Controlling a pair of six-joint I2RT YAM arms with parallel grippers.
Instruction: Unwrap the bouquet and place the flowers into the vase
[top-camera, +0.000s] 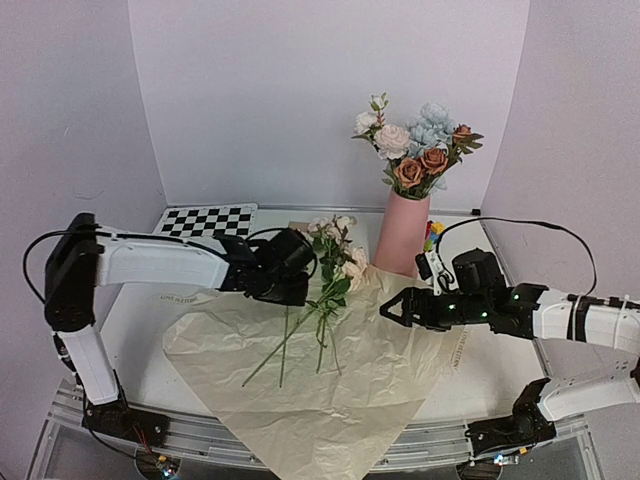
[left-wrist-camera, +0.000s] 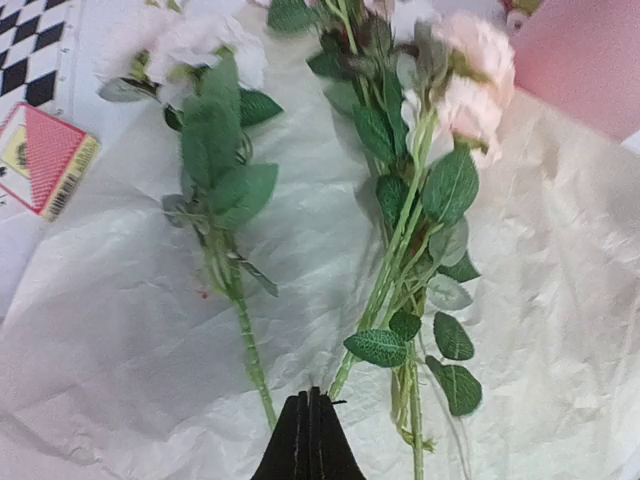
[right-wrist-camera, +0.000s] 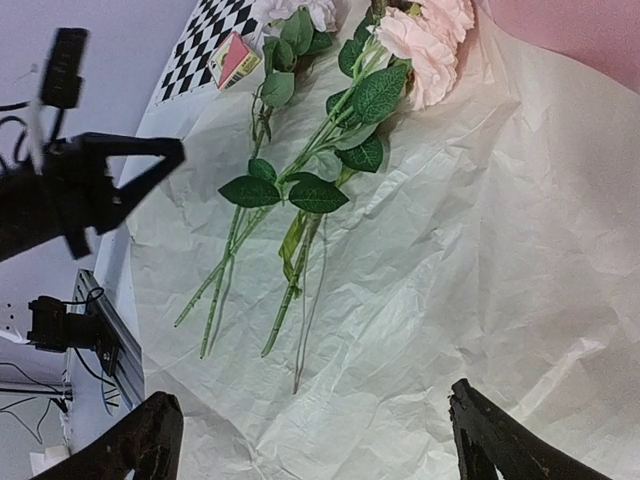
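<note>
Flowers with pale pink blooms (left-wrist-camera: 470, 75) and green leaves lie on crumpled wrapping paper (top-camera: 320, 430), their stems toward the front. To their left in the left wrist view is a white-pink flower (left-wrist-camera: 205, 50) on its own stem. My left gripper is shut over the stems, with no stem visible between its fingers. Wide apart over bare paper, the fingers of my right gripper hold nothing; it is open, right of the flowers. The tall pink vase (top-camera: 402, 235) stands behind, filled with white, blue and rust blooms (top-camera: 420, 150).
A checkered board (top-camera: 208, 222) lies at the back left, near a small red-and-yellow box (left-wrist-camera: 42, 160). Colored blocks (top-camera: 433, 235) sit beside the vase. The front of the paper is clear.
</note>
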